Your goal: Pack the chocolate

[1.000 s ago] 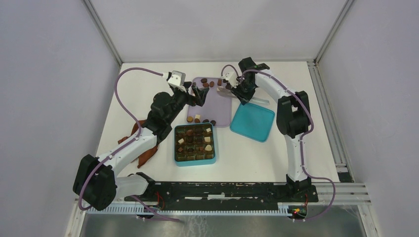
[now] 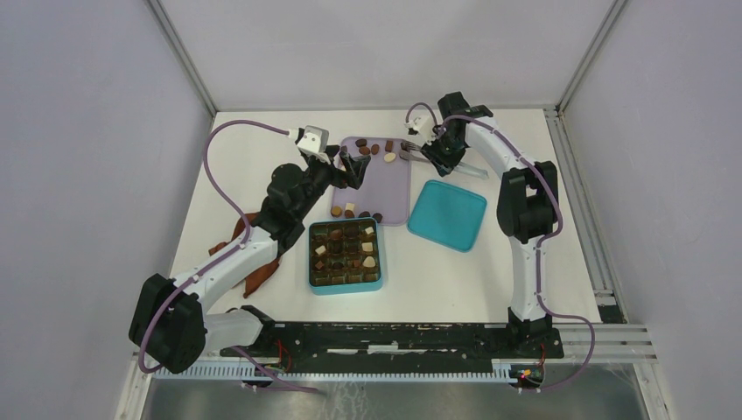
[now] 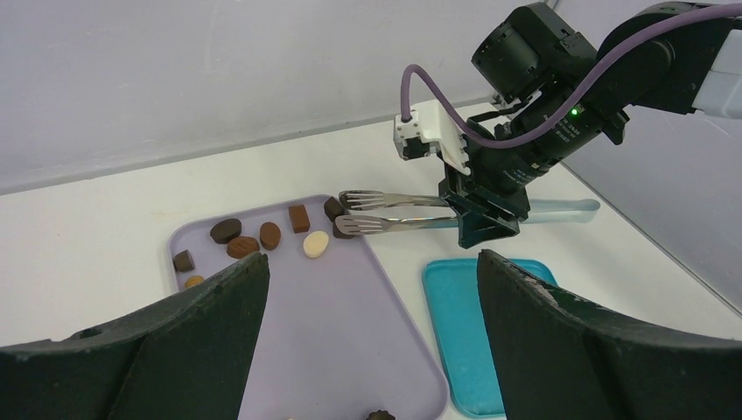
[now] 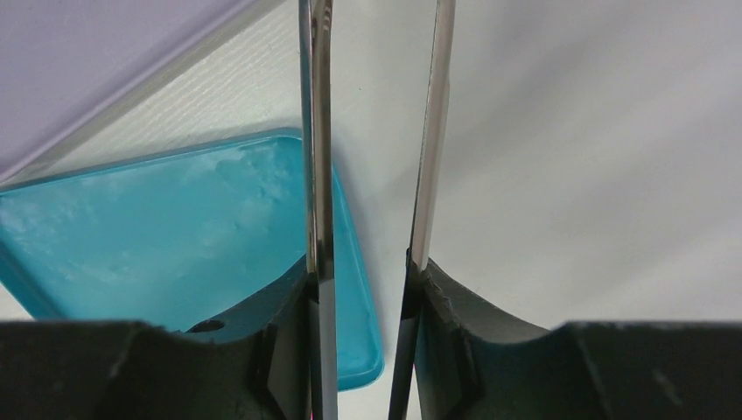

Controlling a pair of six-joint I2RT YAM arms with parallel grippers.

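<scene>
Chocolates, brown, dark and cream, lie on the lilac tray (image 2: pixel 376 184), including a cream piece (image 3: pixel 315 244) and a brown square (image 3: pixel 298 218). The compartment box (image 2: pixel 345 287) with blue rim holds several pieces. My left gripper hangs over the tray, open and empty. My right gripper has long metal tong tips at the tray's back-right corner, by two dark chocolates; they are part open. Whether anything sits between the tips is unclear; in the right wrist view the tips run out of frame.
An empty teal tray (image 2: pixel 446 216) lies right of the lilac tray. Brown cloth-like items (image 2: pixel 261 273) lie beside the left arm. White table is clear at the front right.
My right gripper and arm have moved toward the back and right, to the lilac tray's back-right corner. The left arm stayed still.
</scene>
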